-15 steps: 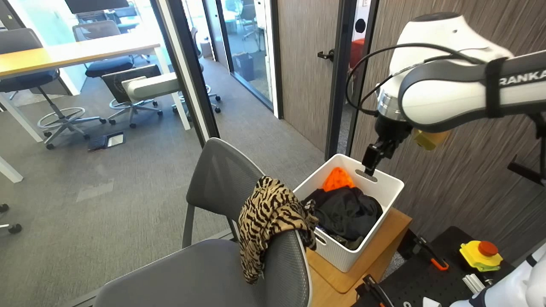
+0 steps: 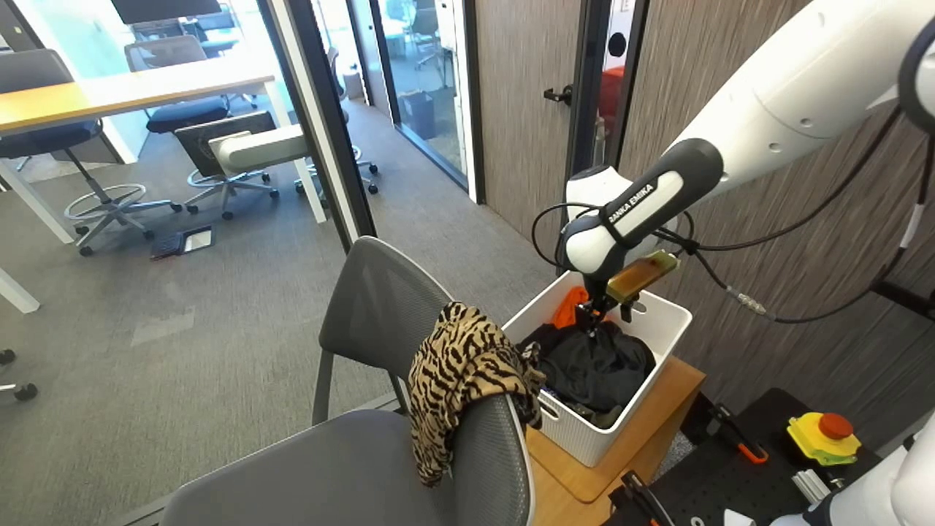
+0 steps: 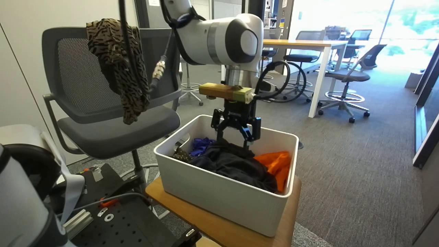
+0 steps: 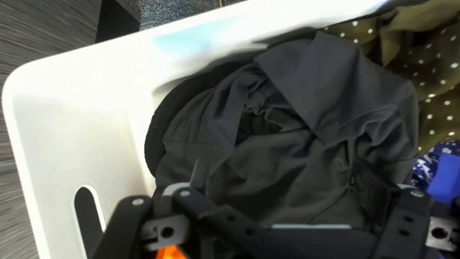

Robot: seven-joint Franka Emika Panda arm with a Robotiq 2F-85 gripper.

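Note:
A heap of black cloth (image 4: 267,164) fills much of the white bin (image 3: 214,193). My gripper (image 3: 233,140) reaches down inside the bin with its fingers at the top of the black cloth. In the wrist view the fingers stand wide apart, one finger (image 4: 200,175) at the left and the other (image 4: 371,190) at the right, with black cloth below and between them, not clamped. Orange cloth (image 3: 273,162), blue cloth (image 3: 200,144) and dotted olive cloth (image 4: 431,77) lie around the black heap. An animal-print cloth (image 2: 469,368) hangs over the back of the grey chair (image 2: 377,298).
The bin stands on a wooden stand (image 3: 197,216); its raised walls surround the gripper. Close to the bin is the chair. A black tool board (image 3: 123,222) and a red-topped stop button (image 2: 833,429) are near the robot base.
My arm has swung left and downward in exterior view 1, from above the bin's far rim to inside the bin at the black cloth. The cloths look unmoved.

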